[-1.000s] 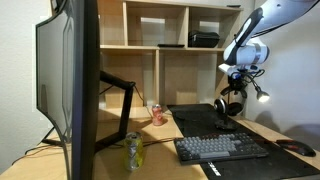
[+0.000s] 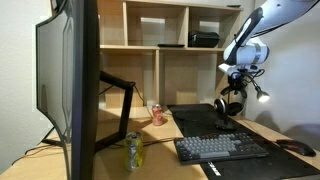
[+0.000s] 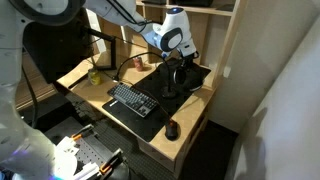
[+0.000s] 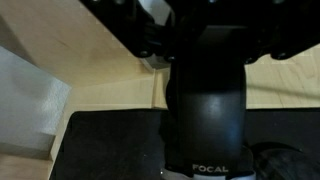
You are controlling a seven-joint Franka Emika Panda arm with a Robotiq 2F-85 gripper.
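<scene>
Black Focal headphones (image 4: 209, 120) fill the middle of the wrist view, the brand name showing on the band. My gripper is shut on that band at the top of the frame; its dark fingers are hard to make out. In exterior view 1 the headphones (image 2: 235, 106) are at the right end of the desk, beneath the gripper (image 2: 240, 84). From above, the headphones (image 3: 179, 76) appear over the rear of the black mat, next to a dark stand. Whether they touch the stand or the mat cannot be made out.
A grey keyboard (image 2: 220, 147) lies on the black desk mat (image 2: 190, 112), with a mouse (image 3: 172, 130) near the front edge. Two cans, yellow (image 2: 134, 151) and red (image 2: 157, 115), stand left of the mat by the large monitor (image 2: 70, 80). Wooden shelves (image 2: 141, 62) rise behind.
</scene>
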